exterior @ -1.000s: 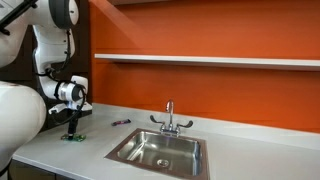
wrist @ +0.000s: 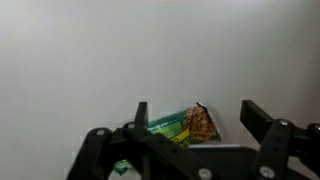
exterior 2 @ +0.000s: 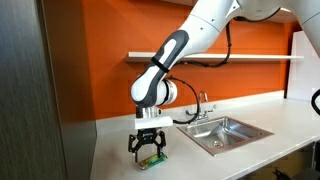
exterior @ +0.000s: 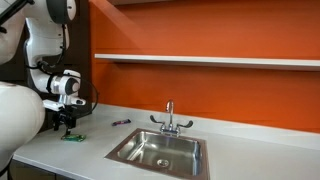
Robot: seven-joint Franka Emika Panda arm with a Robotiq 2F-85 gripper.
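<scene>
A green snack packet lies on the white countertop near its left end. In the wrist view the packet shows green with a brown food picture, partly hidden behind the gripper body. My gripper is open, its two dark fingers well apart, with the end of the packet showing between the tips. In exterior view 2 the gripper points down close to the packet; whether it touches the packet cannot be told.
A small dark object with a reddish end lies farther back on the counter. A steel sink with a faucet sits to the right. A white shelf runs along the orange wall. Counter between packet and sink is clear.
The arm and gripper have shifted left in exterior view 1, away from directly over the packet, and the gripper looks slightly higher. The packet appears to lie in the same place.
</scene>
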